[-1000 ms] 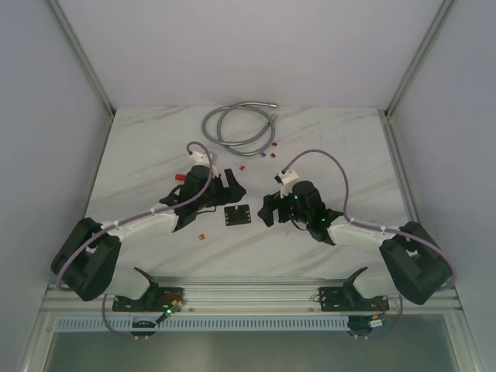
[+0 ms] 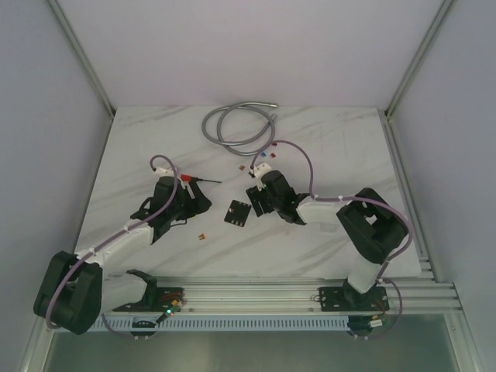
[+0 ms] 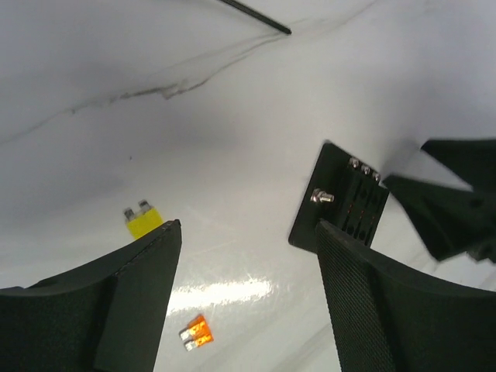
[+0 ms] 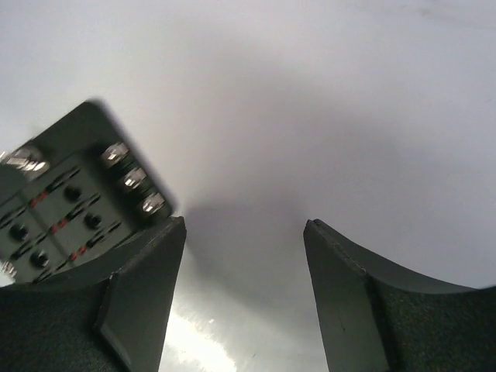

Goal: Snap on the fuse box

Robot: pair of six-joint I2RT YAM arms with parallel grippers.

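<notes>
The black fuse box (image 2: 237, 213) lies tilted on the marble table between my grippers, with metal studs and fuse slots on it. My left gripper (image 2: 197, 196) stands open to its left, with table showing between the fingers. My right gripper (image 2: 256, 199) is at the box's upper right; in the right wrist view its fingertips are apart, the left one at the box's corner, and whether anything is held between them is unclear. A yellow fuse (image 3: 142, 222) and an orange fuse (image 3: 197, 332) lie left of the box.
A coiled grey hose (image 2: 225, 136) lies at the back, with small coloured pieces near it. A red-handled tool (image 2: 186, 177) with a dark shaft lies by my left gripper. The table is clear at the back right and below the box.
Both arms have moved left since a second ago, the left one further. The fuse box now lies rotated.
</notes>
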